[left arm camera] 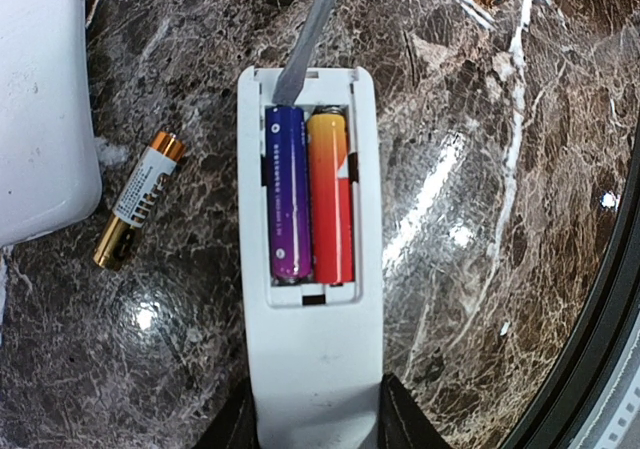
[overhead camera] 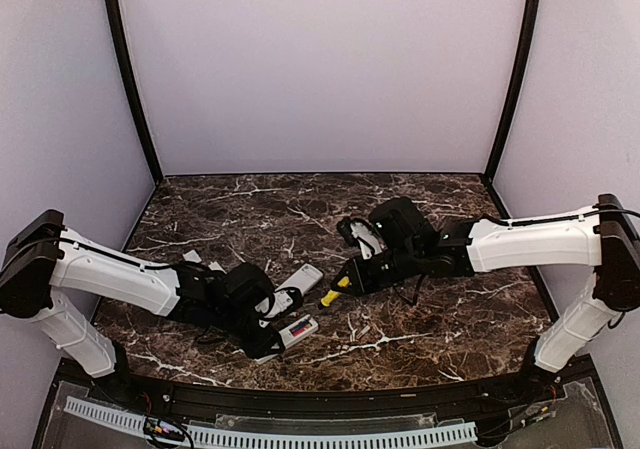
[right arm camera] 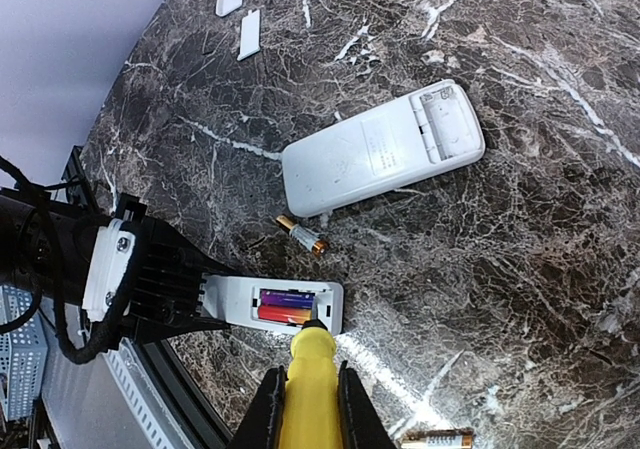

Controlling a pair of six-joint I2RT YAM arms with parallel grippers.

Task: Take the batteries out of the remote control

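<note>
A narrow white remote lies with its battery bay uncovered, and my left gripper is shut on its closed end. Inside the bay a purple battery and a red-orange battery sit side by side. My right gripper is shut on the yellow handle of a screwdriver-like tool. In the left wrist view the tool's grey metal shaft reaches down to the far end of the purple battery, its tip appearing to touch there.
A wider white remote with an empty bay lies behind. One loose battery rests between the remotes, another battery at the near right. Two white covers lie at the far left.
</note>
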